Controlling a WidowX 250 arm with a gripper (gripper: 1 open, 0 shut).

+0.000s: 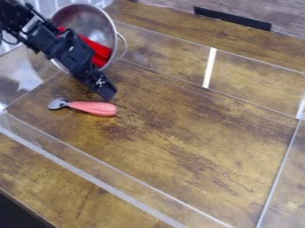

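A metal pot (103,27) with a wire handle lies tipped at the top left, a red object (98,55) inside its mouth. The black gripper (103,89) reaches down in front of the pot, its tip just above and behind a pizza cutter (93,108) with a pink handle and round metal wheel, lying on the wooden surface. Whether the gripper is open or shut is unclear.
Clear plastic walls (143,193) border the wooden work area (197,134), whose middle and right are bare. A dark strip (231,20) lies along the back edge near the grey wall.
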